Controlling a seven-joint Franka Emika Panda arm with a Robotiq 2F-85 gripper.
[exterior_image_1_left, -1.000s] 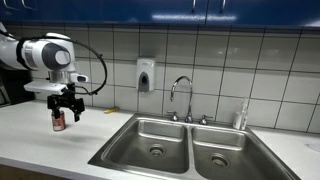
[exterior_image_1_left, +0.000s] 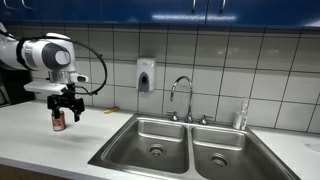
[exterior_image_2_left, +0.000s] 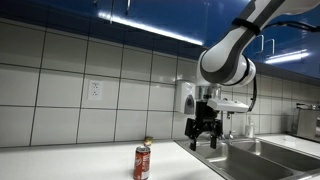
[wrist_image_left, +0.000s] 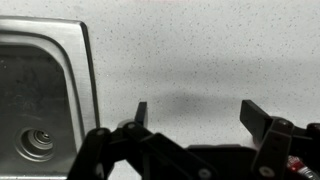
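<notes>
My gripper points down over the bare counter, its two fingers wide apart and nothing between them. In exterior view 2 the gripper (exterior_image_2_left: 205, 136) hangs above the counter, to the right of a red can (exterior_image_2_left: 142, 162). The can stands upright on the counter, with something brownish at its top that is too small to make out. Exterior view 1 shows the can (exterior_image_1_left: 58, 121) behind the arm, partly hidden. At the lower right of the wrist view, a piece of the red can (wrist_image_left: 297, 163) shows beside the gripper body.
A double steel sink (exterior_image_1_left: 187, 148) with a tall faucet (exterior_image_1_left: 188, 97) takes up the counter's middle. A soap dispenser (exterior_image_1_left: 146, 75) hangs on the tiled wall, and a bottle (exterior_image_1_left: 241, 116) stands behind the sink. A yellow-orange item (exterior_image_1_left: 112, 109) lies near the wall. Counter between can and sink is clear.
</notes>
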